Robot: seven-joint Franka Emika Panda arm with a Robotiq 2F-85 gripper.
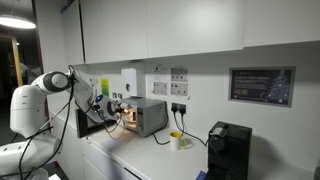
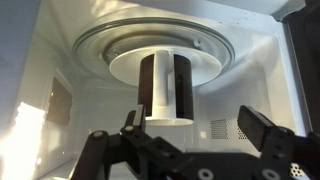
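A dark brown mug [image 2: 181, 84] with a white vertical band facing the camera stands on a white saucer [image 2: 126, 67]. Under the saucer is a round glass turntable [image 2: 92, 45] in a white-walled microwave. The wrist view appears upside down, with the turntable at the top. My gripper is open in front of the mug, and nothing shows held between its fingers. In the exterior view the arm reaches to the open front of the microwave [image 1: 151, 118]; the mug cannot be made out clearly there.
Microwave side walls [image 2: 258, 75] flank the mug with plenty of space on each side. A yellow and white mug [image 1: 176, 141] and a black coffee machine [image 1: 229, 149] stand farther right on the white counter [image 1: 150, 154]. Wall cabinets hang above.
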